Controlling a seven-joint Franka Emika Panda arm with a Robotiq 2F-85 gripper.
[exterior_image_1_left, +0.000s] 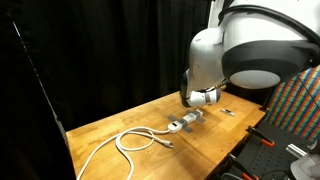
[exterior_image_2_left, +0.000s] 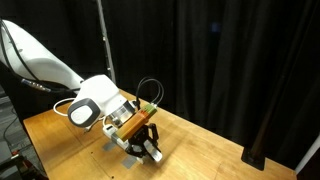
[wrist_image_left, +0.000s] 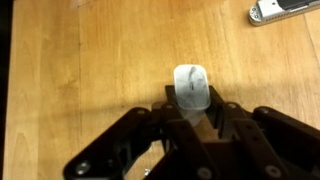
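My gripper is shut on a small pale grey-white object (wrist_image_left: 192, 88) with a rounded, flat-faced end. In the wrist view this object stands out between the black fingertips, above the wooden table; its lower part is hidden by the fingers. In exterior view 2 the black gripper (exterior_image_2_left: 146, 143) points down with the pale object (exterior_image_2_left: 151, 152) at its tip, low over the table. Whether the object touches the table I cannot tell.
A white power strip (exterior_image_1_left: 184, 122) with grey tape lies on the table, its white cable (exterior_image_1_left: 122, 142) looping left. A small tool-like item (exterior_image_1_left: 228, 112) rests at the right. The table's left part (exterior_image_1_left: 95, 132) has clear wood. Black curtains hang behind.
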